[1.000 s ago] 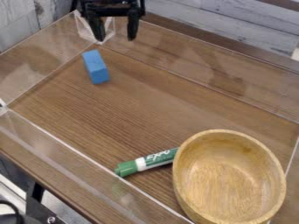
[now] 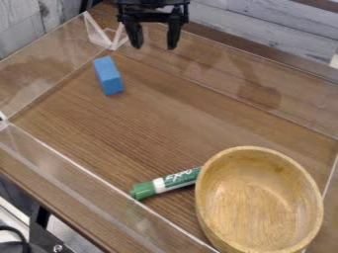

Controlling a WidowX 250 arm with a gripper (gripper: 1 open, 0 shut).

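My gripper [image 2: 153, 36] is at the top edge of the view, dark and open, its fingers pointing down over the wooden floor of the workspace, with nothing visible between them. Below and left of it a blue block [image 2: 109, 76] lies on the wood. A green and white tube [image 2: 166, 181] lies near the bottom middle, beside a large yellow bowl [image 2: 258, 160] at the bottom right.
The middle and right of the wooden surface [image 2: 199, 109] are otherwise bare. A pale wall runs along the right and top edges. Clear plastic or a pale fixture sits at the upper left, near the gripper.
My gripper has shifted to the right along the top of the view. The blue block, tube and bowl look unchanged.
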